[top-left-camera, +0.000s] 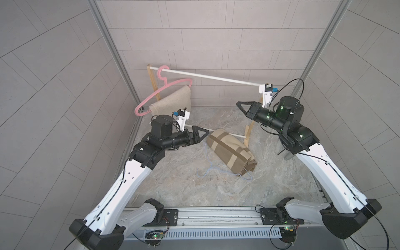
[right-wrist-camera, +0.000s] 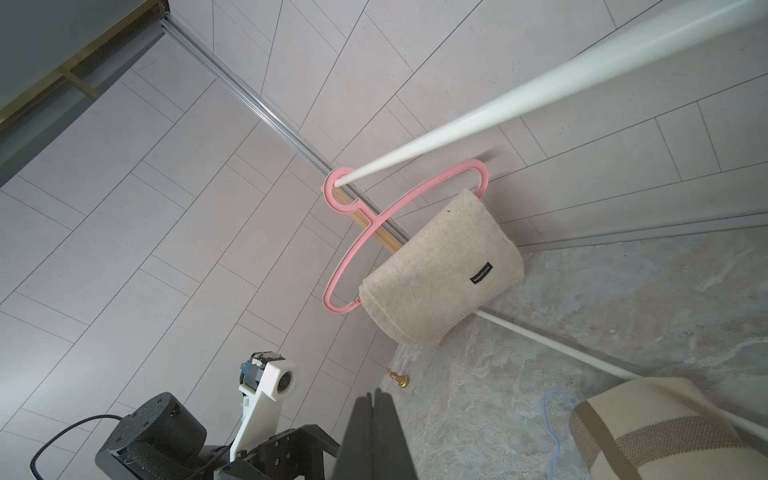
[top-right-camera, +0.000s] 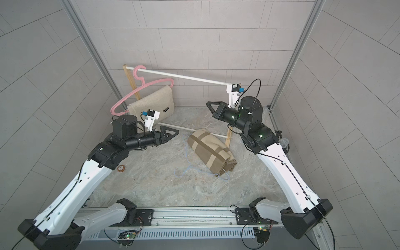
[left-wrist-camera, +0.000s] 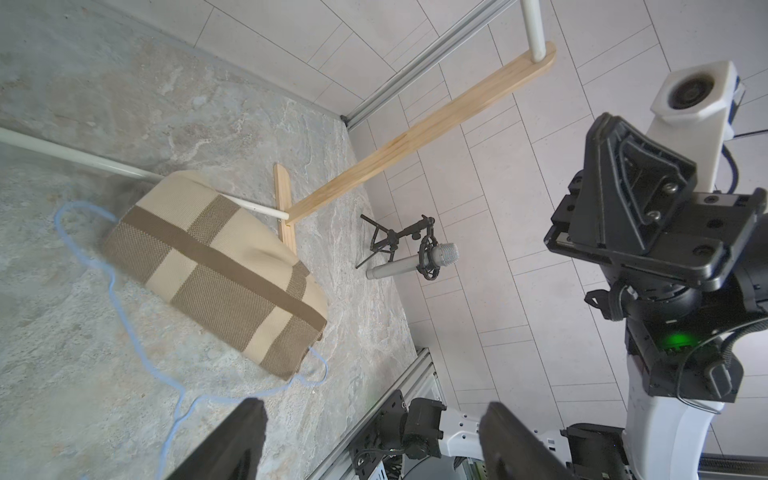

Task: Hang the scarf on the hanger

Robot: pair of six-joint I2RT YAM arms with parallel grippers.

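Note:
The brown-and-beige checked scarf (top-left-camera: 231,150) lies folded on the floor under the rack. A thin pale-blue hanger (left-wrist-camera: 128,328) pokes out around it, partly hidden beneath the cloth. Just off the scarf's upper left end in the top left view, and seemingly above the floor, is my left gripper (top-left-camera: 207,132); its fingers (left-wrist-camera: 228,440) are spread with nothing between them. My right gripper is raised near the right end of the upper rail, shut, with nothing showing between its fingers. A pink hanger (right-wrist-camera: 416,192) on that rail carries a cream scarf (right-wrist-camera: 444,272).
The white upper rail (top-left-camera: 212,77) spans the back, and a low bar (left-wrist-camera: 80,156) runs by the scarf. A wooden post (left-wrist-camera: 432,128) stands at the right, with a microphone on a stand (left-wrist-camera: 424,257) nearby. Floor (top-left-camera: 183,183) in front is clear.

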